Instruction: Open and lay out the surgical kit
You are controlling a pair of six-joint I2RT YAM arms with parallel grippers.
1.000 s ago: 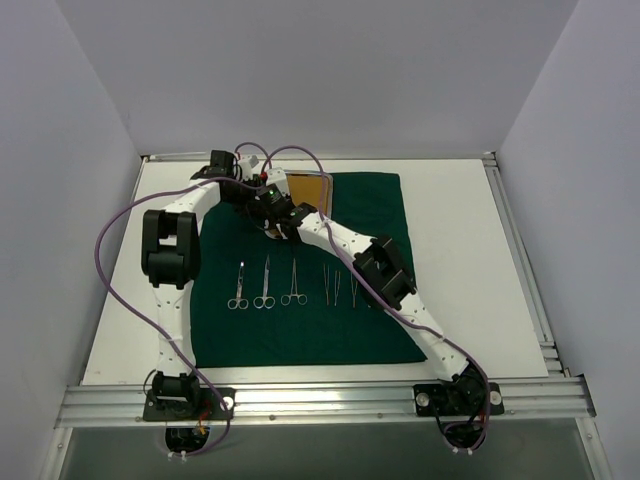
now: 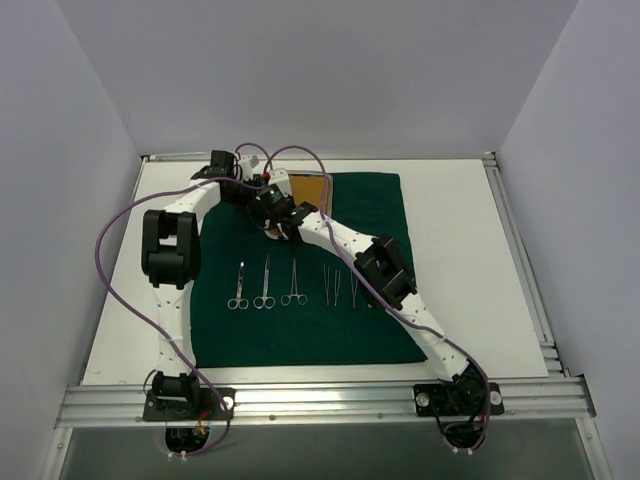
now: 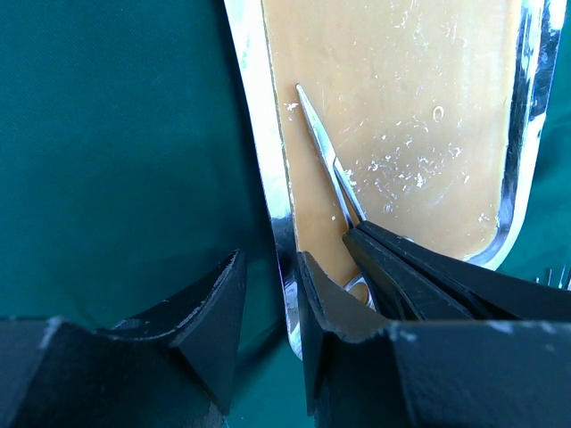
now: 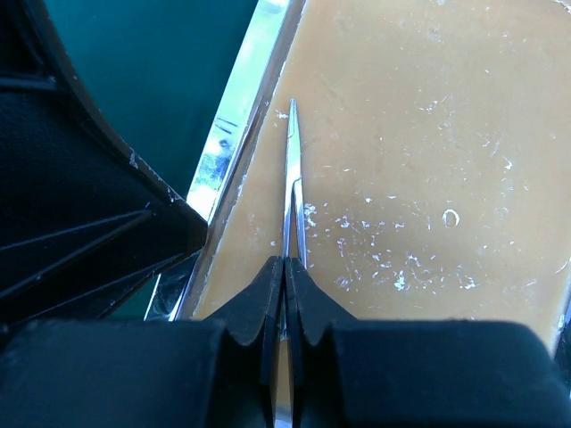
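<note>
The metal tray with a tan floor point(image 2: 312, 192) rests near the back of the green cloth, partly hidden under both arms. One slim silver instrument with finger rings point(image 3: 323, 138) lies in it along the left wall. My right gripper is shut, its tips over the instrument's middle; whether any of the metal is pinched does not show. In the left wrist view, my left gripper is part open at the tray's rim point(image 3: 268, 152), with a narrow gap between its fingers. The rim runs close by the inner finger; contact cannot be told.
On the cloth lie a row of instruments: scissors point(image 2: 238, 290), more ringed tools point(image 2: 265, 285) point(image 2: 294, 285), and thin tweezers point(image 2: 337, 288). Both grippers are close together at the tray. The cloth's front strip and the white table point(image 2: 460, 270) at right are clear.
</note>
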